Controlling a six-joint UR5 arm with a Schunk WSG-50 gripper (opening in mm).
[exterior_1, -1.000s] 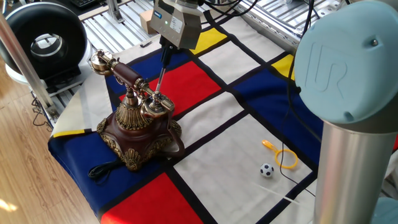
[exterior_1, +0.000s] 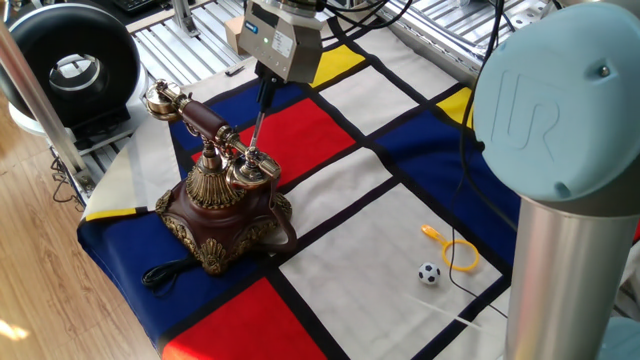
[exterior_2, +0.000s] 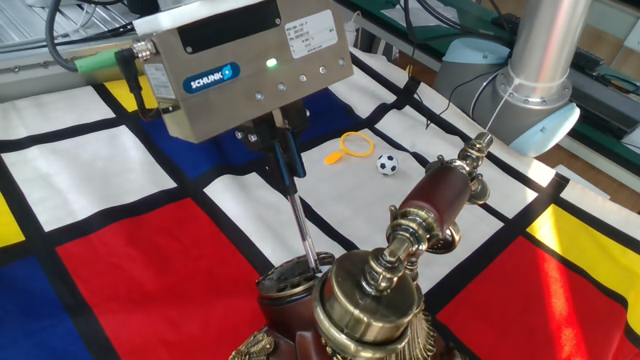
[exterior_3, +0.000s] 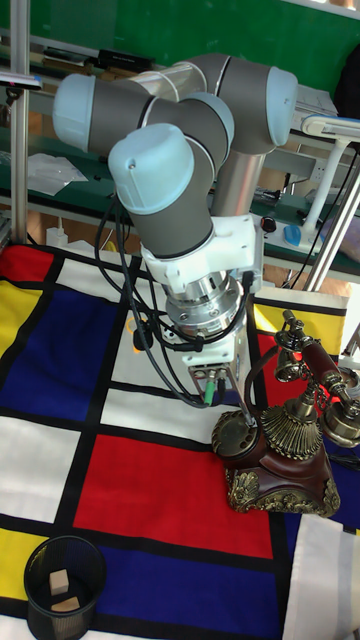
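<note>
An antique-style telephone (exterior_1: 215, 215), dark red-brown with brass ornament, stands on the patterned cloth, its handset (exterior_1: 205, 122) resting across the cradle. My gripper (exterior_2: 313, 268) points down at the phone's rotary dial (exterior_2: 288, 278). Its slim metal fingers (exterior_2: 302, 228) lie close together, seemingly shut, with nothing visible between them. The tips reach the dial face in exterior view 2; whether they press on it or sit in a finger hole cannot be made out. From exterior view 3, the dial (exterior_3: 234, 433) shows beside the gripper body, and the fingertips are hard to see.
A small football (exterior_1: 429, 273) and a yellow ring with a handle (exterior_1: 460, 255) lie on a white patch. A black mesh cup (exterior_3: 64, 581) holding wooden blocks (exterior_3: 60, 580) stands at a corner. The cloth's red patch (exterior_3: 160, 496) beside the phone is clear.
My gripper has shifted very slightly over the dial during the last second. The phone, ball and yellow ring look unmoved.
</note>
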